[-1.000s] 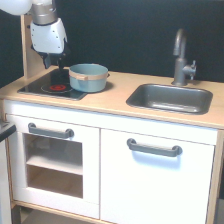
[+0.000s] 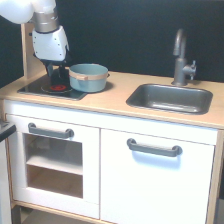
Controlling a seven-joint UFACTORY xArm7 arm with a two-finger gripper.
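A blue-grey pot with a brownish handle patch on its side sits at the right part of the black stove top. My white arm comes down from the upper left. Its dark gripper is low over the stove, just left of the pot and above a red burner mark. The gripper's fingers are small and dark against the dark wall, so how far apart they stand is unclear. Whether they touch the pot's left edge cannot be made out.
A metal sink with a grey faucet is at the right of the wooden counter. Below are white doors with dark handles. A wooden post rises at the left; counter between pot and sink is clear.
My arm has come down and slightly to the right, bringing the gripper lower beside the pot. The pot looks to be in the same place.
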